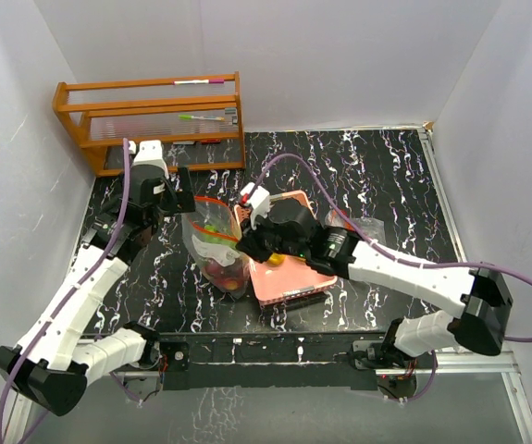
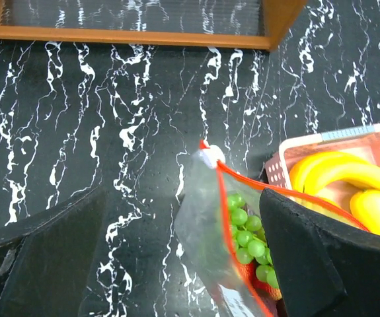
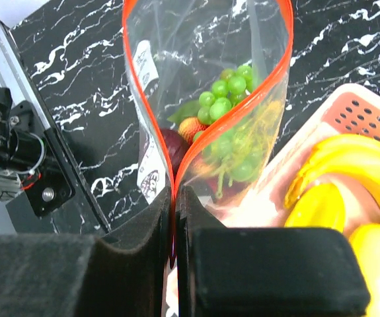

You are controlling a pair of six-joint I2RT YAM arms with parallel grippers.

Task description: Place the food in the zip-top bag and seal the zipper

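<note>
The zip bag (image 1: 217, 254) with orange zipper holds green grapes (image 3: 221, 102), a red-orange fruit (image 3: 190, 130) and a dark red one (image 3: 175, 148). My right gripper is shut on the bag's zipper edge, whose two strips spread apart in a loop beyond the fingertips. My left gripper is open, above and left of the bag, with the bag's far corner (image 2: 211, 156) visible between and beyond its fingers.
A pink basket (image 1: 293, 277) with bananas (image 2: 338, 173) and other yellow fruit stands right of the bag. A wooden rack (image 1: 154, 106) is at the back left. Another bag (image 1: 367, 225) lies at the right.
</note>
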